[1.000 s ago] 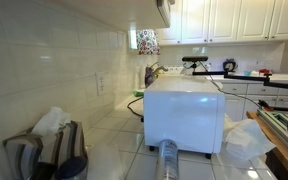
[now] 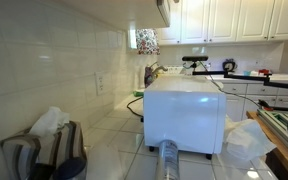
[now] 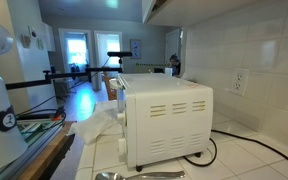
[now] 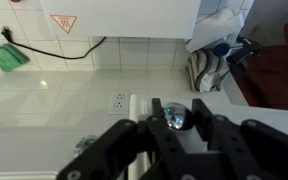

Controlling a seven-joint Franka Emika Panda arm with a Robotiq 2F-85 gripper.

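Observation:
In the wrist view my gripper shows at the bottom centre, its dark fingers shut on a small shiny round thing. What it is cannot be told; the dark gripper parts cover much of it. Neither exterior view shows the fingertips clearly. A big white arm link fills the left edge of the second exterior view.
A white vented appliance stands on the tiled counter. A spoon lies before it in the second exterior view. A clear cylinder and a striped bag are near the camera in the first.

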